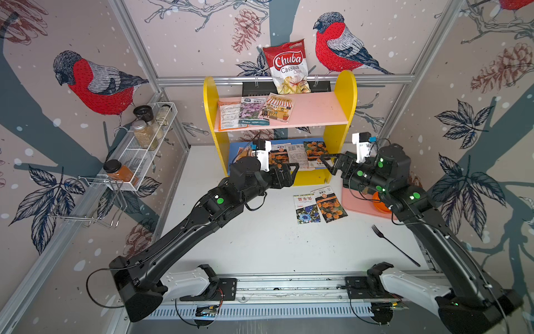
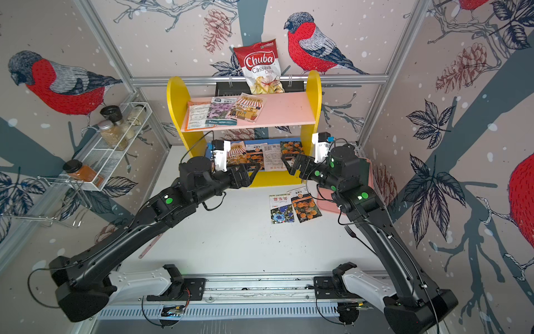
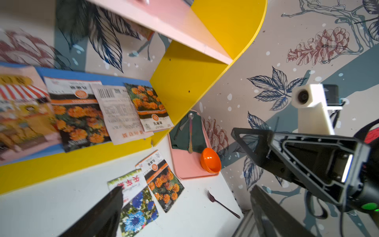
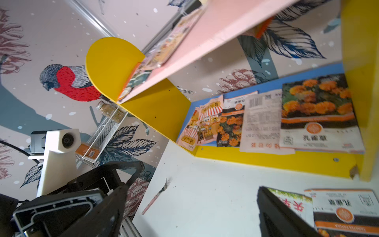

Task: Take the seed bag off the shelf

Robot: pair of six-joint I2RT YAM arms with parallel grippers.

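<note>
Several seed bags lie on a two-tier shelf [image 1: 341, 133] with yellow sides. On its blue lower tier, in the right wrist view, I see an orange-flower bag [image 4: 315, 114], a pale text-side bag [image 4: 261, 118], another orange-flower bag [image 4: 231, 122] and two striped-awning bags [image 4: 209, 122]. Three more bags, including a purple-flower bag [image 1: 251, 110], rest on the pink upper tier. On the table are a blue-flower bag [image 3: 136, 209] and a third orange-flower bag [image 3: 161, 181]. My left gripper [image 1: 292, 173] and right gripper [image 1: 327, 164] hang open and empty before the shelf.
A pink tray [image 3: 183, 169] with an orange bowl [image 3: 210, 160] stands right of the shelf. Forks [image 1: 395, 245] lie on the table. A wire rack [image 1: 150, 144] with jars hangs left. The table's front middle is clear.
</note>
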